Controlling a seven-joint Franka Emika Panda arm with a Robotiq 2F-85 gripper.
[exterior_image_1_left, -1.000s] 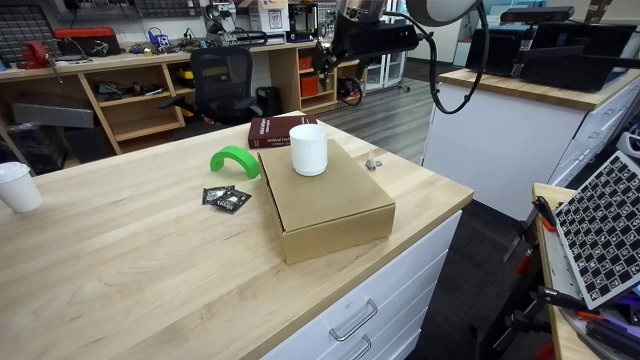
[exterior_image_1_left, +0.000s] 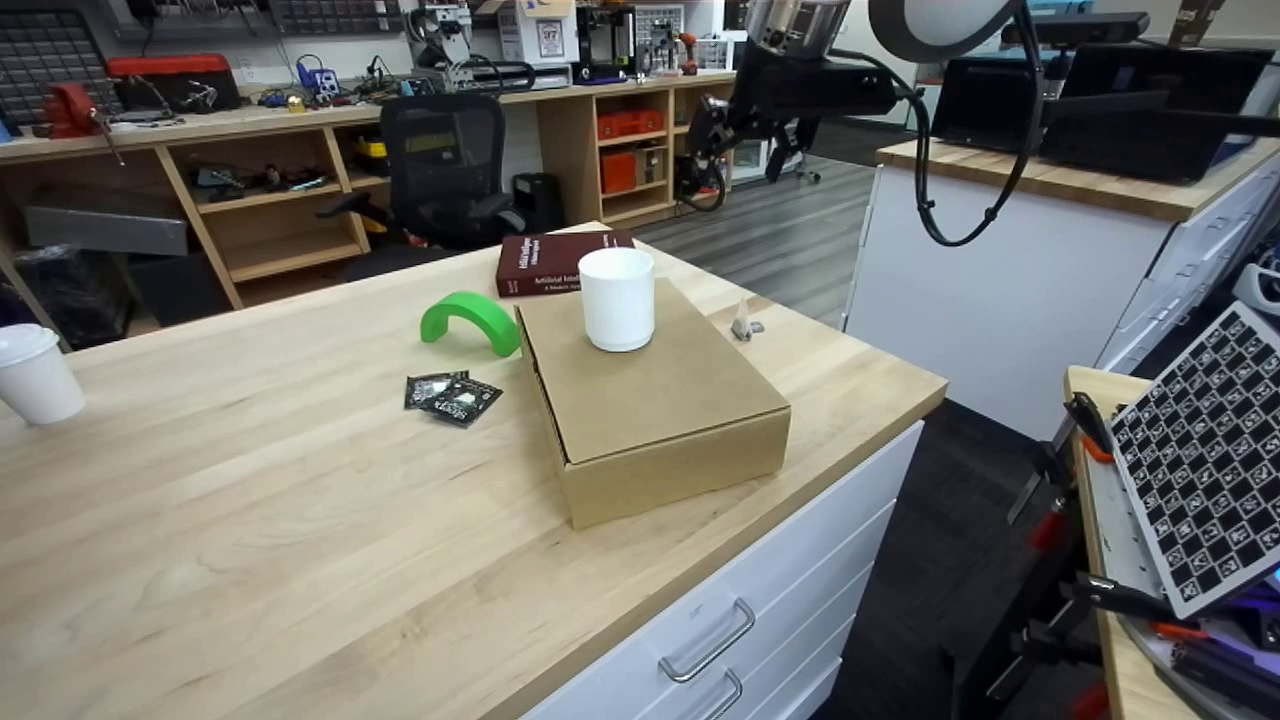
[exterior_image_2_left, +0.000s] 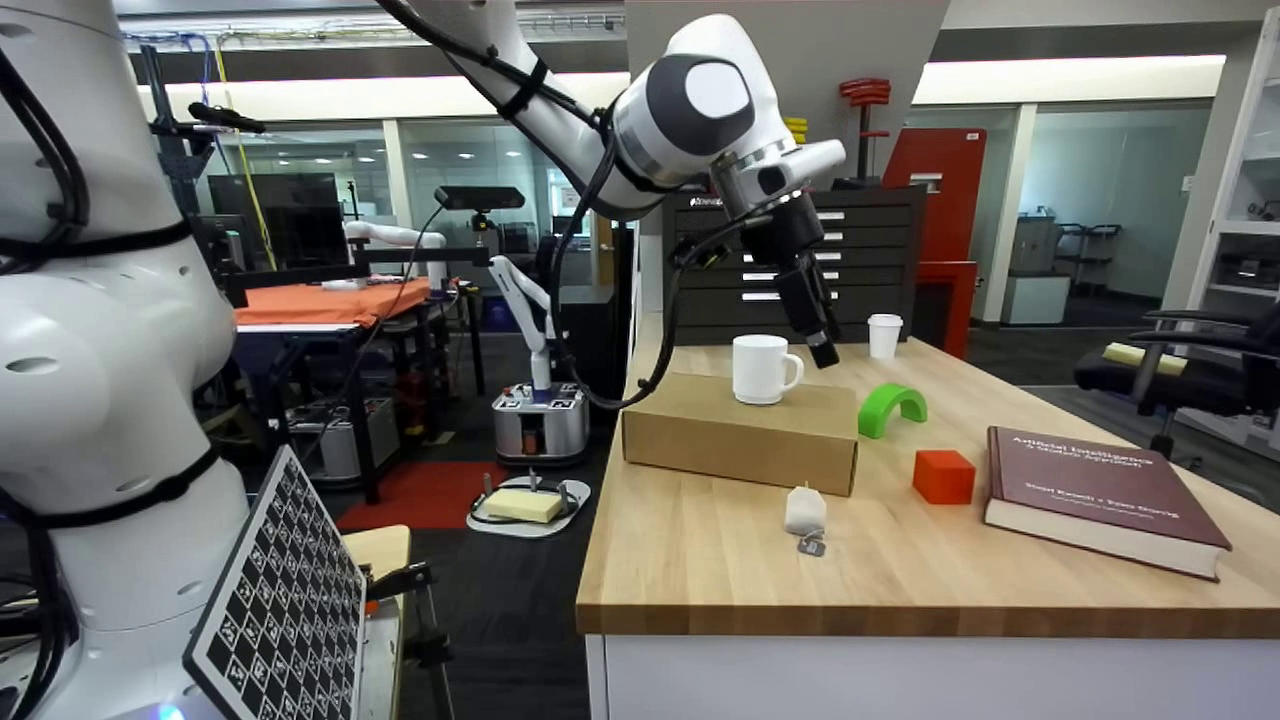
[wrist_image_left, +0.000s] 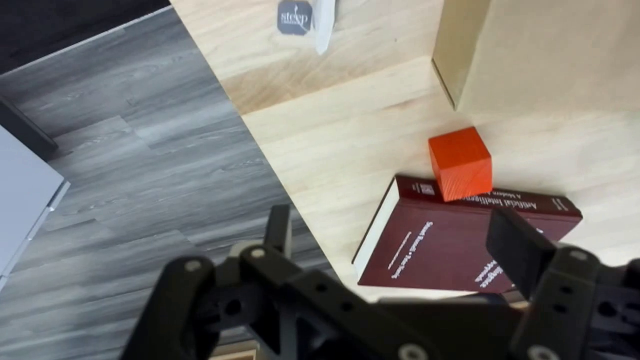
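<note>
My gripper is open and empty, with one dark finger (wrist_image_left: 279, 231) at each side of the wrist view. The maroon book (wrist_image_left: 432, 246) appears between and beyond the fingers, apart from them. A red block (wrist_image_left: 460, 162) stands by the book's spine. On the brown cardboard box (exterior_image_2_left: 732, 438) rests a white mug (exterior_image_2_left: 758, 368), upright. Exterior view 1 has the gripper (exterior_image_1_left: 750, 156) in the air past the table's far right side; there the red block is hidden. A tea bag (exterior_image_2_left: 805, 510) with a grey tag lies before the box.
A green arch (exterior_image_1_left: 468, 318) stands beside the box, near black tea packets (exterior_image_1_left: 453, 397). The white paper cup (exterior_image_1_left: 36, 373) is far off at the left. Bare tabletop (exterior_image_1_left: 276, 516) fills the left part of exterior view 1. The table edge drops to the floor in the wrist view.
In exterior view 1 my arm and gripper have shifted to the right, away from the space behind the mug. The objects on the table stay where they were.
</note>
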